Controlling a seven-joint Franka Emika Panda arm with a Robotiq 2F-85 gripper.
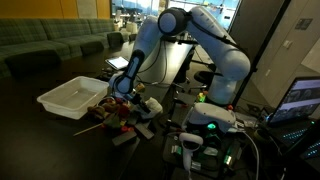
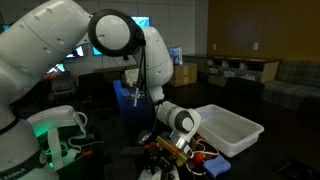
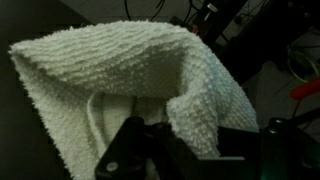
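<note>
A white terry towel fills much of the wrist view, rising in a fold around the fingers. My gripper is shut on it, with the fingertips mostly hidden by cloth. In exterior view 1 the gripper is low over the dark table, and the towel lies bunched just right of it. Exterior view 2 shows part of the towel at the bottom edge, below the gripper.
A white bin stands left of the arm, looking empty. Several small coloured items are piled between bin and gripper. A dark grey flat piece lies in front. The table's left side is clear.
</note>
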